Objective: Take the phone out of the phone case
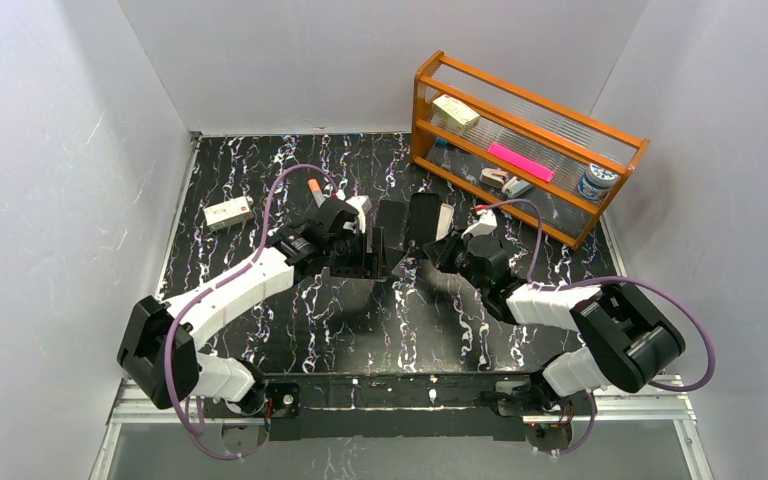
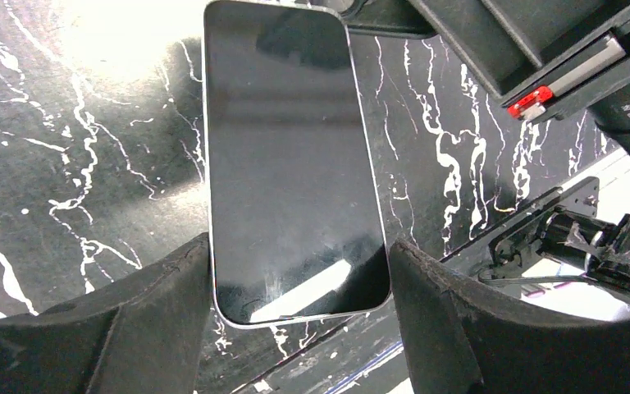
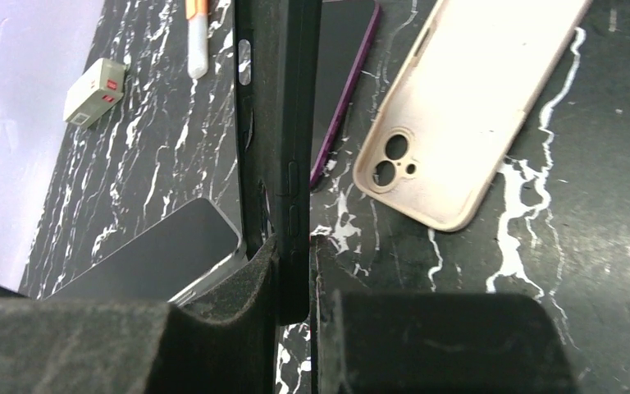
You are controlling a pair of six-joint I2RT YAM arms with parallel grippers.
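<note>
A black phone (image 2: 289, 164) with a silver edge fills the middle of the left wrist view, its lower end between the fingertips of my left gripper, which is part open around it; the same phone (image 3: 148, 250) shows at lower left in the right wrist view. My right gripper is shut on a black case (image 3: 262, 123), held upright with side buttons and cutouts showing. In the top view the dark case (image 1: 424, 215) is just right of centre, apart from the phone in my left gripper.
A purple-edged phone (image 3: 340, 74) and a beige case (image 3: 467, 90) lie on the marble table (image 1: 290, 330). An orange marker (image 3: 198, 41), a white box (image 1: 228, 212) and a wooden shelf (image 1: 525, 130) are around them; the table's front is clear.
</note>
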